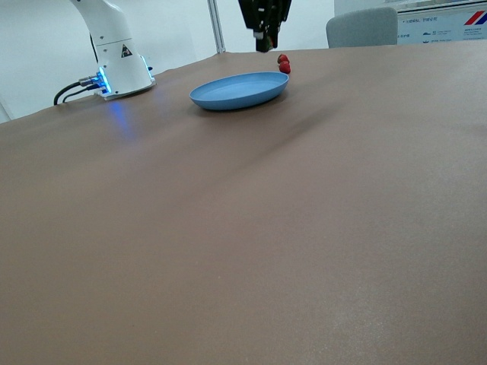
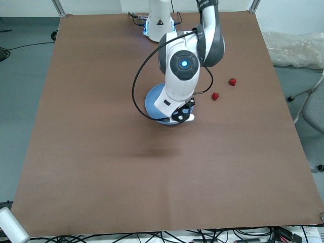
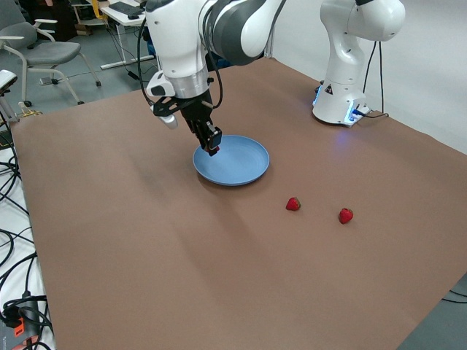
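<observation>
My black gripper [image 3: 211, 146] hangs above the blue plate [image 3: 230, 171]; in the top view it [image 1: 265, 38] is over the plate [image 1: 238, 90]. A small red piece shows at its fingertips in the right view, apparently a strawberry, though partly hidden. Two red strawberries [image 3: 293, 204] lie on the brown table beside the plate. In the left view the arm covers much of the plate [image 2: 152, 101]. Whether the fingers are shut is hard to tell.
The white base of my arm [image 3: 336, 87] stands at the table's edge beyond the plate. Cables run along the table's edge [image 2: 167, 233]. Most of the brown tabletop [image 2: 167, 172] is clear.
</observation>
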